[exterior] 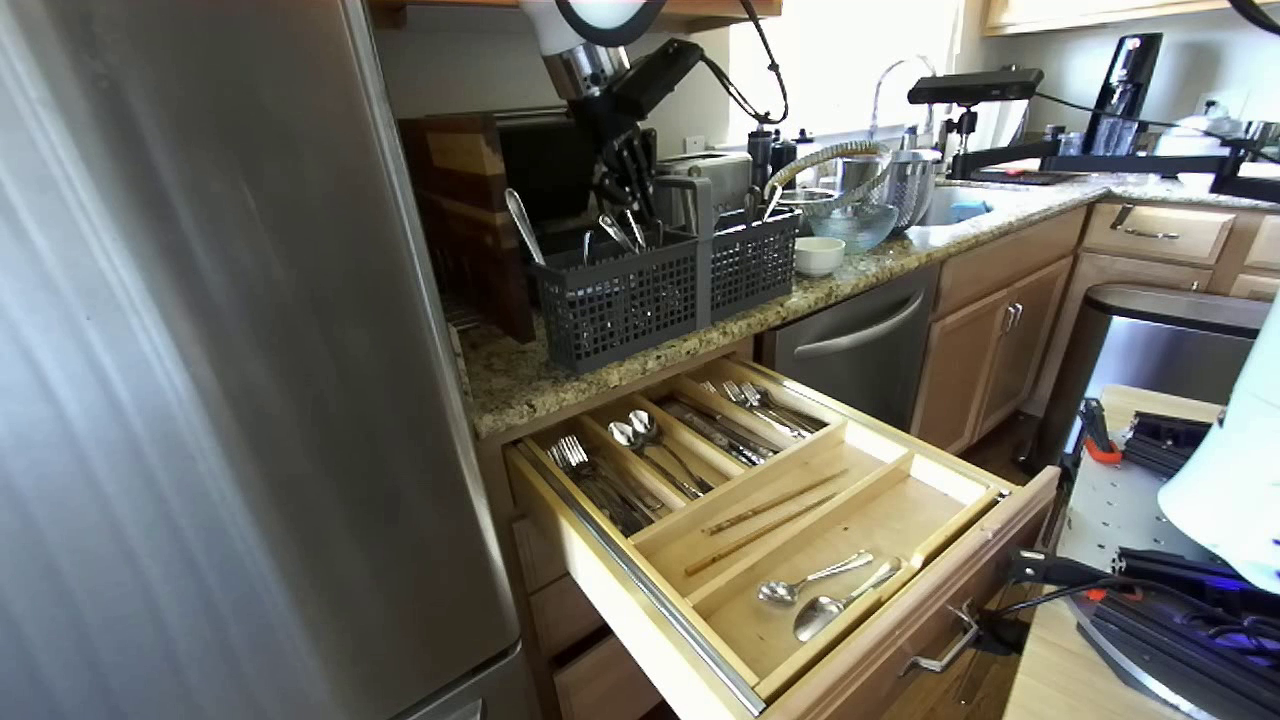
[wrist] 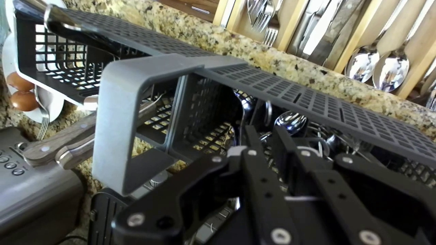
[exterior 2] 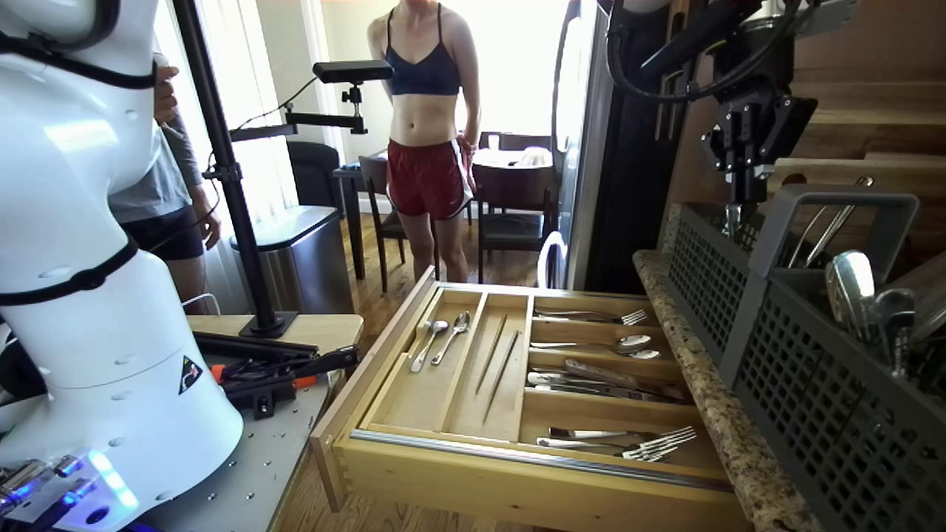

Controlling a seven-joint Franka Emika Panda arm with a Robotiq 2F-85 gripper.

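Note:
My gripper [exterior: 632, 214] points down over the near-fridge half of the grey cutlery basket [exterior: 618, 306]. In the wrist view, my gripper is partly open, a narrow gap showing between its black fingers. A spoon bowl [wrist: 291, 121] shines just beyond the fingertips, inside the basket, among other crowded cutlery. From the other side, a metal utensil end [exterior 2: 733, 219] shows right by the fingertips; contact cannot be made out. Below the counter is the pulled-out drawer [exterior: 624, 564], its sections holding forks [exterior: 572, 456], spoons [exterior: 644, 428] and knives [exterior 2: 567, 381].
The basket's tall handle [wrist: 116, 122] rises beside the gripper. A wooden block [exterior: 462, 204] and a toaster [exterior: 720, 180] stand behind the basket. Two chopsticks [exterior: 774, 504] and two spoons [exterior: 822, 612] lie in the drawer's front sections, with bare space around them.

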